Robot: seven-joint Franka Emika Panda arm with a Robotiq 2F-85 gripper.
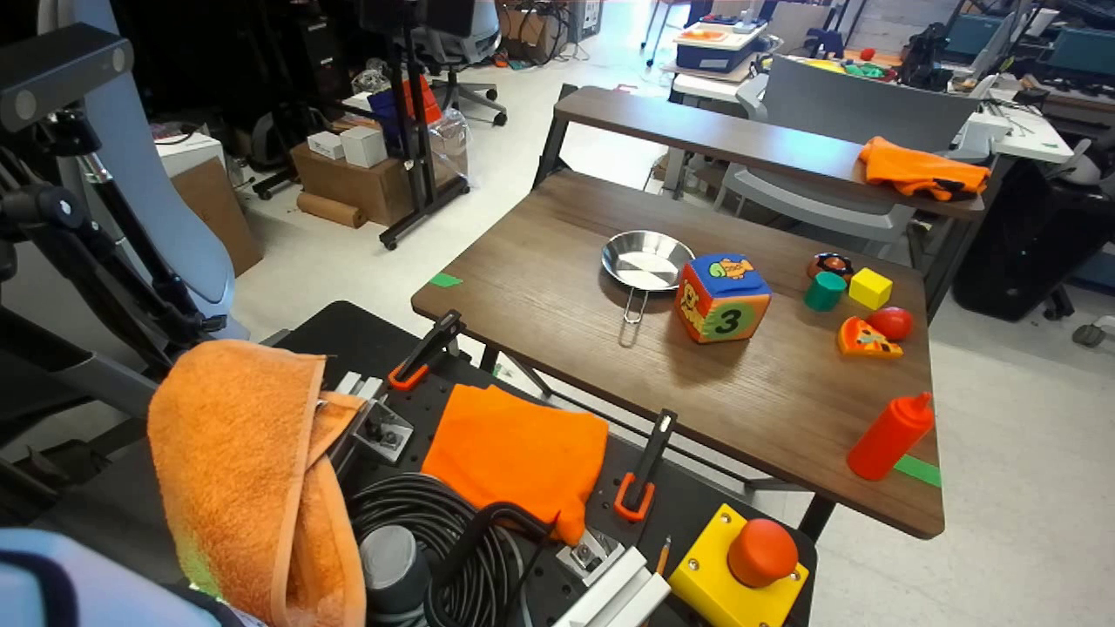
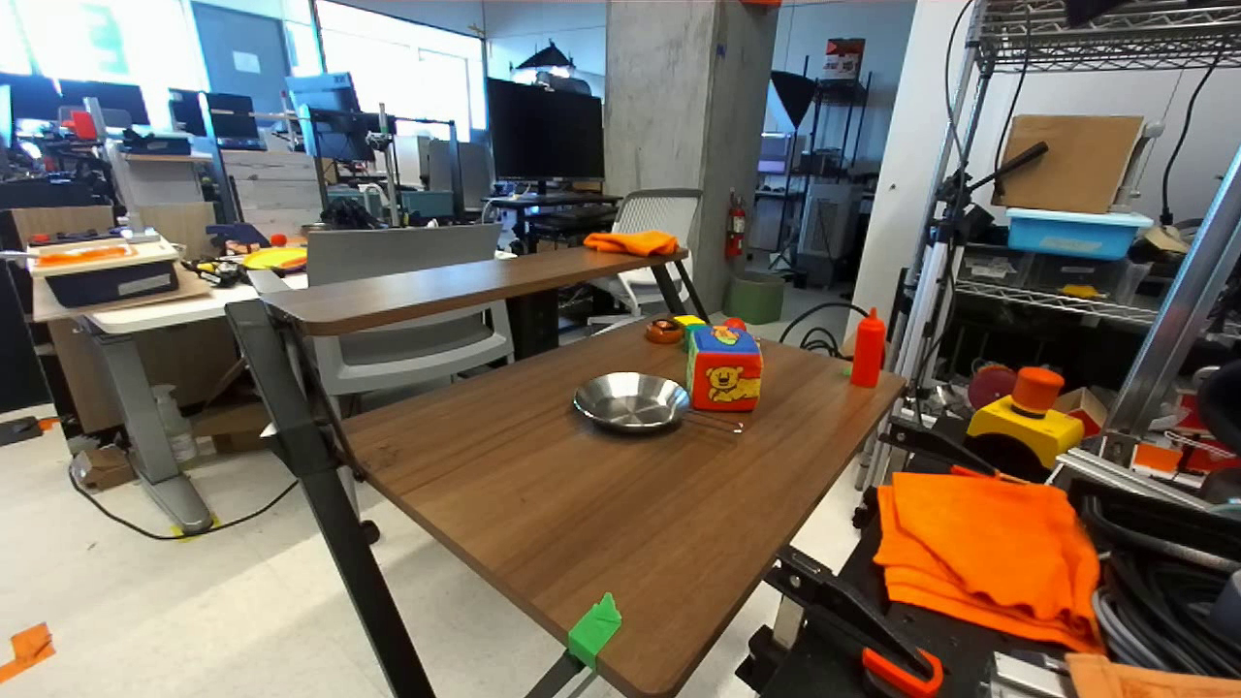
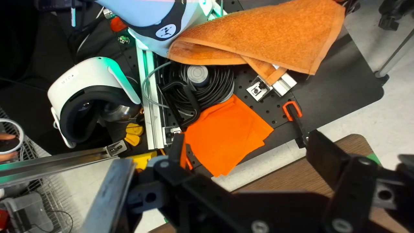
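In the wrist view my gripper is open, its dark fingers wide apart with nothing between them; it looks down over the black cart and an orange cloth (image 3: pixel 225 136). Neither exterior view shows the gripper. A wooden table (image 1: pixel 543 251) holds a steel pan (image 1: pixel 650 257) with its wire handle toward the cart. Right beside the pan sits a colourful soft cube (image 1: pixel 723 300) marked with a 3. Toward the far right lie a teal cylinder (image 1: pixel 825 292), a yellow block (image 1: pixel 869 288), a red ball-like toy (image 1: pixel 891 323) and a toy pizza slice (image 1: pixel 869 340). A red squeeze bottle (image 1: pixel 890 437) stands near the right corner.
A raised shelf (image 1: pixel 721 136) runs along the table's far side, with an orange cloth (image 1: pixel 920 167) on it. Black clamps (image 1: pixel 650 460) stand up at the cart's edge. A yellow box with a red button (image 1: pixel 744 569) sits on the cart. The table's left end is bare but for a bit of green tape.
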